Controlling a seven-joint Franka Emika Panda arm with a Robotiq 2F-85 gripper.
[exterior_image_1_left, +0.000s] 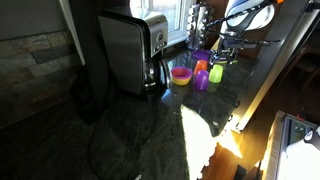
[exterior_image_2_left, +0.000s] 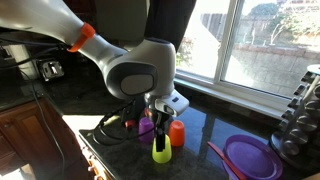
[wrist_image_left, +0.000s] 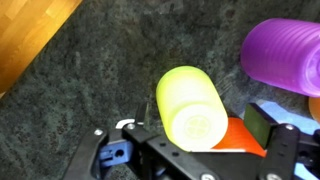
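A yellow-green cup (wrist_image_left: 190, 108) shows in the wrist view between the open fingers of my gripper, its round end facing the camera. Whether either finger touches it I cannot tell. In exterior view 2 the same cup (exterior_image_2_left: 162, 150) stands on the dark counter, just below the gripper (exterior_image_2_left: 158, 128). Exterior view 1 has the green cup (exterior_image_1_left: 215, 74) near the counter's right side, with the arm above and behind it. Purple (wrist_image_left: 284, 54) and orange (wrist_image_left: 238, 138) cups lie close by in the wrist view.
A stack of coloured bowls (exterior_image_1_left: 181, 76) stands left of the cups, beside a coffee maker (exterior_image_1_left: 138, 52). Farther back, a purple plate (exterior_image_2_left: 250, 158) holds a red utensil. Much of the counter's front (exterior_image_1_left: 150, 140) is clear.
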